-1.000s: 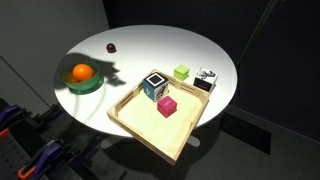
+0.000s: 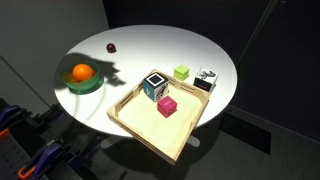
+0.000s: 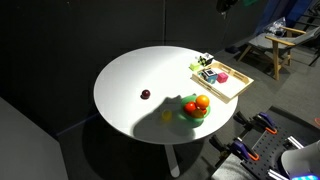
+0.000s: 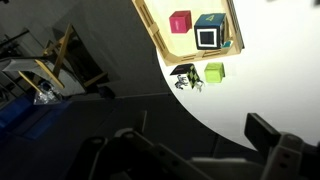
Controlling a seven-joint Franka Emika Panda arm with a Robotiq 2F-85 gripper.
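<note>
My gripper stands open high above the table, its two dark fingers far apart and nothing between them. Beyond it in the wrist view lie a bright green cube (image 4: 214,72) and a black-and-white box (image 4: 186,76). A wooden tray (image 2: 185,138) holds a dark blue box with a white square (image 2: 155,86) and a pink cube (image 2: 167,106). To the left, a green bowl (image 2: 84,88) contains an orange fruit (image 2: 83,72); red fruit (image 3: 190,107) shows beside it in exterior view 2.
A small dark red ball (image 2: 111,47) rests alone on the white round table (image 2: 150,45). Something small and yellow (image 3: 167,117) lies near the bowl in exterior view 2. The table's middle and far side are mostly clear.
</note>
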